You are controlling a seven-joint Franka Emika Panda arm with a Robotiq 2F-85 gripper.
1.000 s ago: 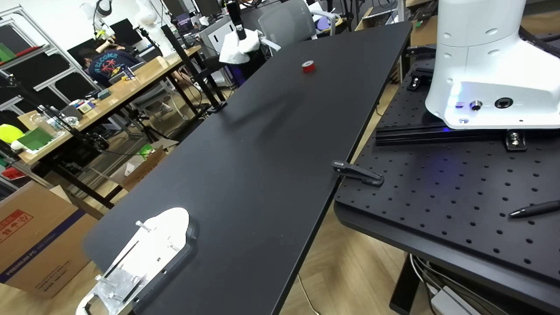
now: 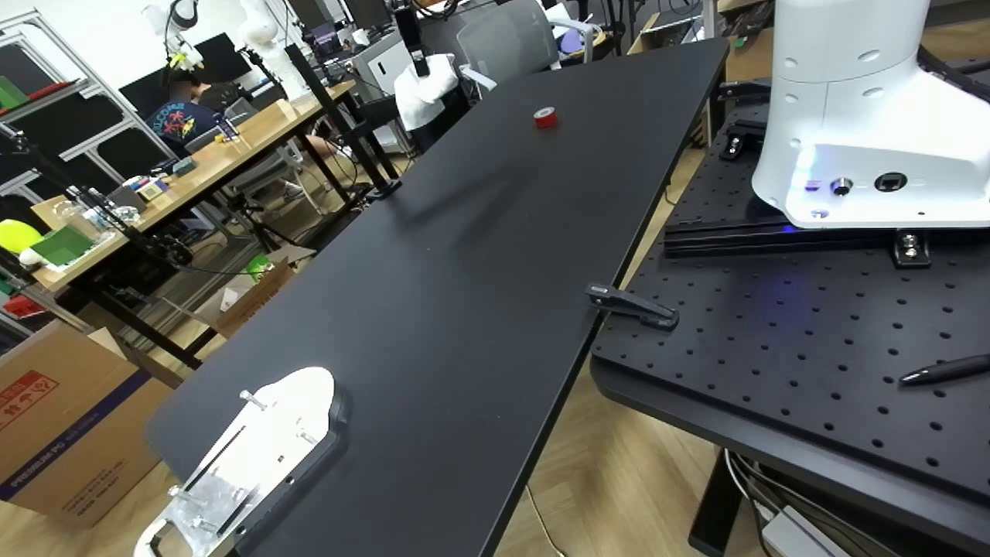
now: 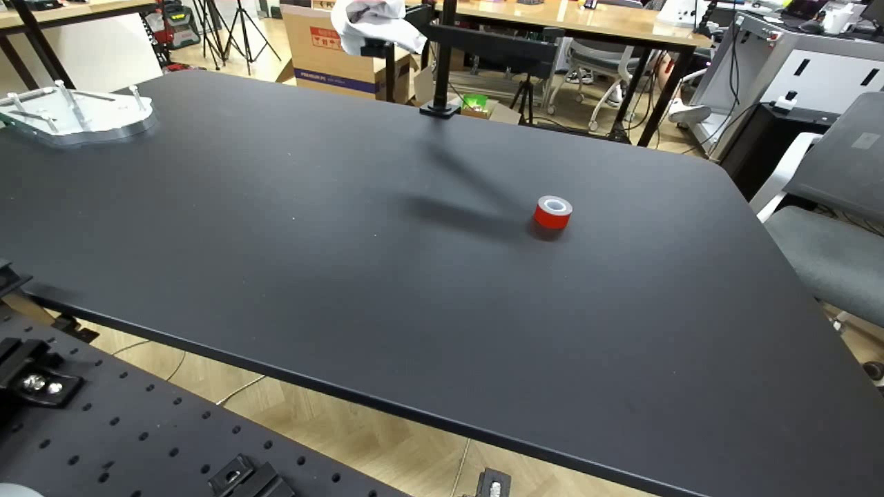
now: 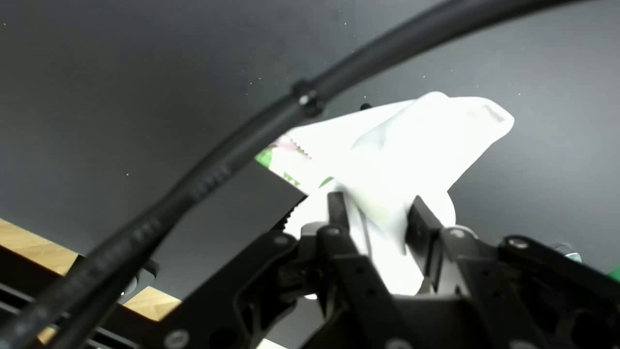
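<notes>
In the wrist view, the fingers of my gripper stand apart on either side of a crumpled white soft piece point(image 4: 418, 139). It carries green and pink print along one serrated edge. Whether the fingers press on it cannot be told. Exterior view 1 has a white soft bundle point(image 2: 427, 93) below a dark upright part beyond the table's far edge. A similar white bundle point(image 3: 377, 25) appears at the top of exterior view 2. A red tape roll point(image 3: 552, 217) lies flat on the black table point(image 3: 373, 290).
A white plate with pegs point(image 2: 269, 436) lies at one end of the table, with a black post point(image 3: 447, 58) at its far edge. Most of the tabletop is bare. A dark cable point(image 4: 244, 145) crosses the wrist view. The robot's white base point(image 2: 863, 139) stands on a perforated board.
In exterior view 1, the white bundle has changed shape and shifted slightly down, while the dark part above it has shifted slightly left and down. The tape roll and pegged plate have not moved.
</notes>
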